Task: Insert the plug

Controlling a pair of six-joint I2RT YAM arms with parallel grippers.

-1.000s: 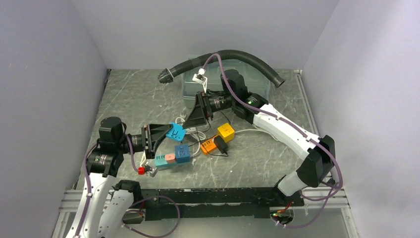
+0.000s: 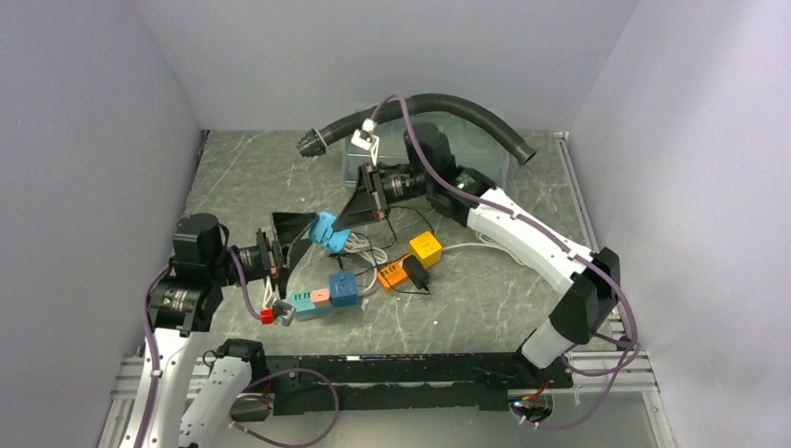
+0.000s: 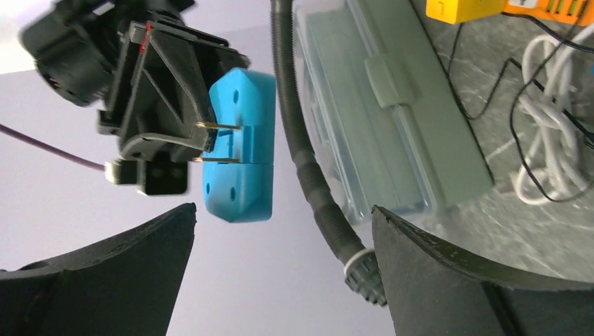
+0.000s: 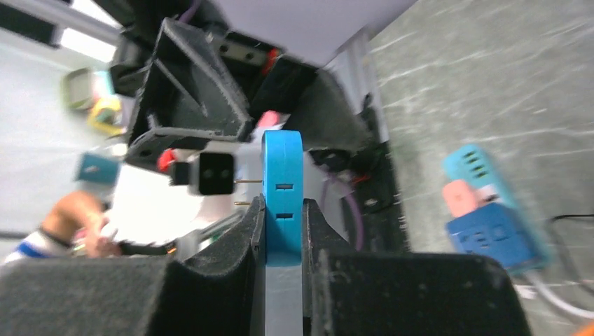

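Note:
A light-blue plug [image 2: 328, 231] with two brass pins is up above the table, between the two arms. My right gripper is shut on it, one finger on each side, as the right wrist view shows. The pins [image 4: 246, 180] stick out sideways, clear of the fingers. Facing it from the left is my left gripper, fingers wide apart and nothing between them; the plug [image 3: 242, 143] shows beyond them. On the table lies a teal power strip [image 2: 305, 305] bearing a pink plug [image 2: 321, 298] and a dark-blue adapter [image 2: 343, 289].
An orange strip [image 2: 392, 275] carries a black adapter [image 2: 416, 272] and a yellow cube [image 2: 425, 248]. White cable [image 2: 371, 250] coils near the middle among black wires. A clear bin [image 2: 466, 140] stands at the back with a black hose [image 2: 457, 105] across it. The front right table is bare.
My left gripper had its fingers together at the plug; they are now spread and apart from it. The plug stays with the right gripper and has tilted. The right arm has shifted slightly left.

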